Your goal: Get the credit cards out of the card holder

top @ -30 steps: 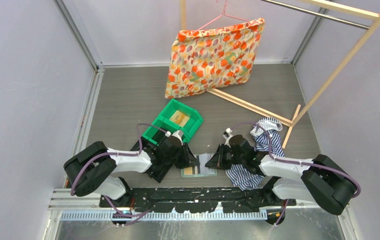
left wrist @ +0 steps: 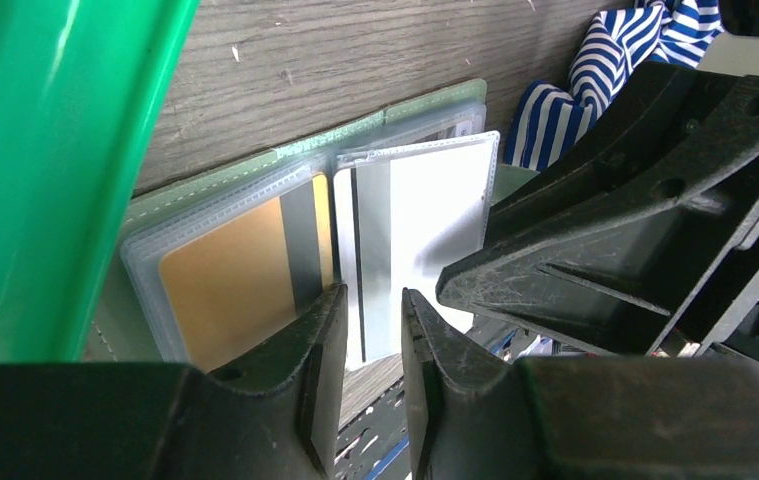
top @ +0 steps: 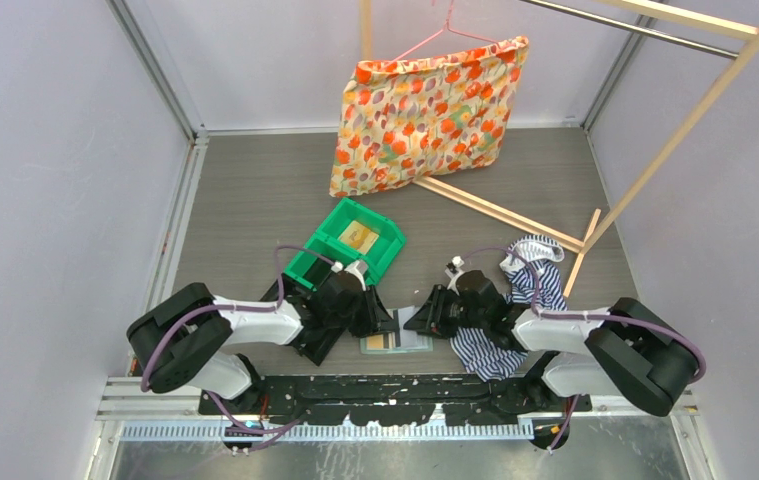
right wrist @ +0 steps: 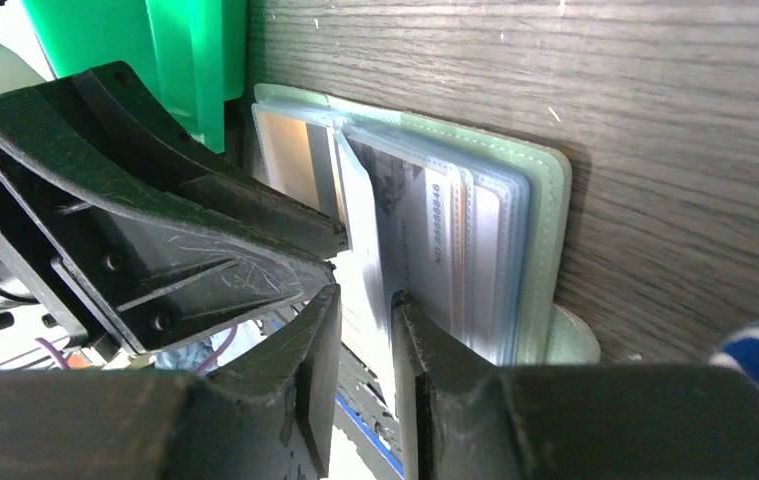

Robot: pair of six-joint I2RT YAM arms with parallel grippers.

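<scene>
An unfolded card holder (top: 395,343) with clear sleeves lies on the table between both grippers. In the left wrist view, a tan card (left wrist: 230,275) sits in its left half, and a white-backed sleeve (left wrist: 445,205) is raised beside it. My left gripper is partly open above the holder, the raised sleeve's left part showing behind the gap. My right gripper is open, the edge of the raised sleeve (right wrist: 363,215) running between its fingers. Under that sleeve, in the right wrist view, a numbered card (right wrist: 420,215) lies in clear pockets.
A green box (top: 380,225) stands behind the left arm, its front edge partly under that arm. A striped cloth (top: 488,352) lies under the right arm. Behind it stands a wooden rack (top: 500,212) with a flowered cloth (top: 430,115). Bare table lies behind the holder.
My right gripper has shifted slightly left, closer to the left one, and its elbow has swung inward. The left arm has hardly moved.
</scene>
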